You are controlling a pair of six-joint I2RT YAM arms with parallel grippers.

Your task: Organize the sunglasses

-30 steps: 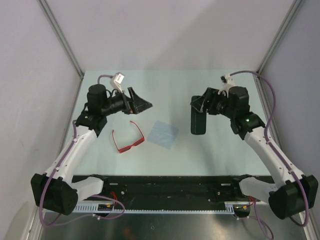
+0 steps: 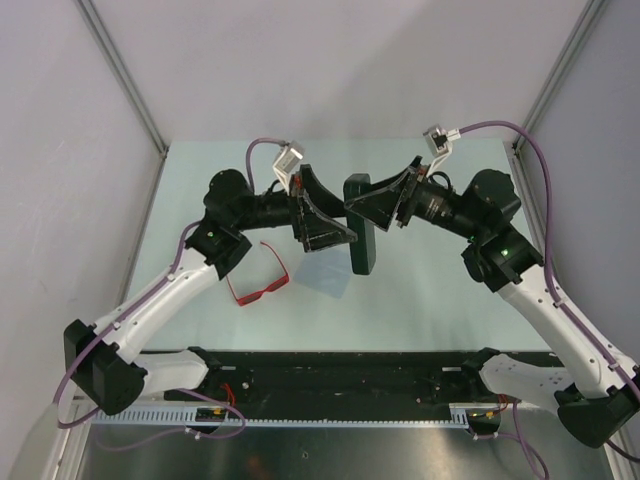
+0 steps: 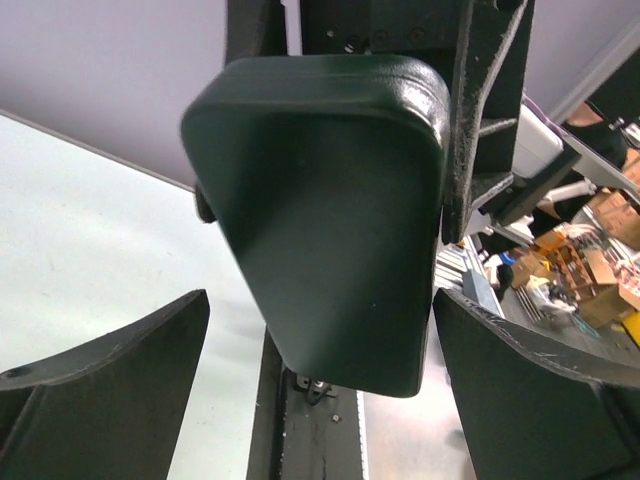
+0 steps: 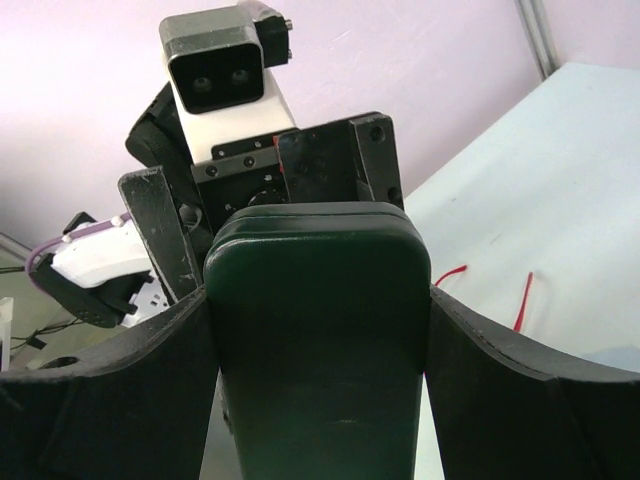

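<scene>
A dark green glasses case [image 2: 362, 245] is held upright in mid-air by my right gripper [image 2: 380, 200], which is shut on it; the case fills the middle of the right wrist view [image 4: 318, 350]. My left gripper [image 2: 330, 215] is at the case's left side with its fingers open around it; in the left wrist view the case [image 3: 320, 220] sits between and beyond the fingers. Red sunglasses [image 2: 262, 293] lie on the table left of centre, arms unfolded, partly under the left arm. A bluish cloth square [image 2: 320, 275] lies beside them.
The pale table top [image 2: 440, 300] is clear at the right and back. Walls and rails border it on both sides, and a dark front edge runs below. Both arms meet over the middle.
The right gripper has carried the case up and leftward toward the middle. The left gripper has moved right and reached the case. The sunglasses and cloth have not moved.
</scene>
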